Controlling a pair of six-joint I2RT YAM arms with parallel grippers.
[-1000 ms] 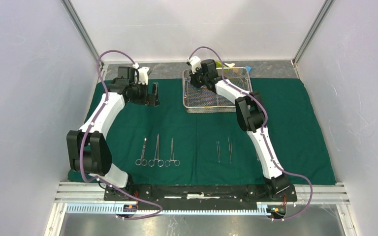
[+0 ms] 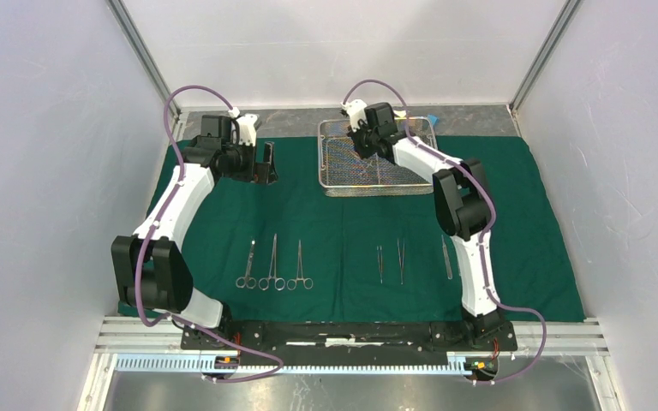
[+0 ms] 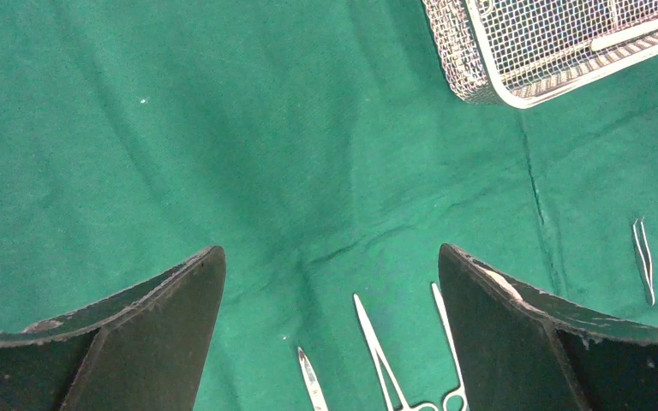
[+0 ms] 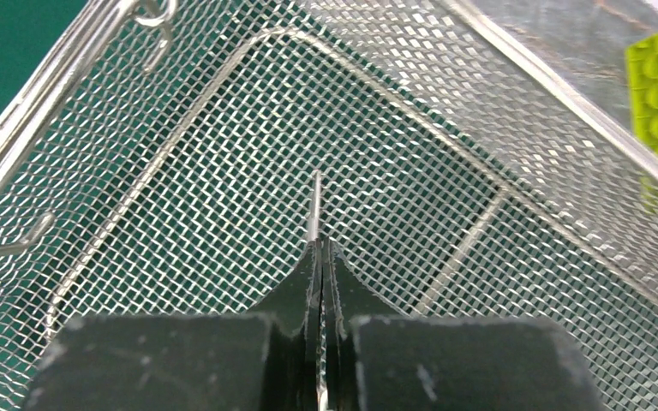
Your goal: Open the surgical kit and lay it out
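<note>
A wire mesh tray (image 2: 334,184) sits at the back centre of the green cloth. My right gripper is inside it, shut, over a thin steel instrument (image 4: 315,197); whether it touches that is unclear. My left gripper is open above the cloth left of the tray, nothing between its fingers. Along the front lie scissor-like instruments (image 2: 274,265) at left, two tweezers (image 2: 401,261) at centre and a slim instrument (image 2: 445,257) at right, partly beside my right arm.
A yellow-green block (image 4: 655,94) stands behind the tray at its right. Bare cloth (image 2: 540,223) lies at the right, and more between the tray and the laid-out instruments. Walls border the sides and back.
My right gripper and arm have moved rightward within the tray, uncovering more of the slim instrument at front right. The left arm is nearly still.
</note>
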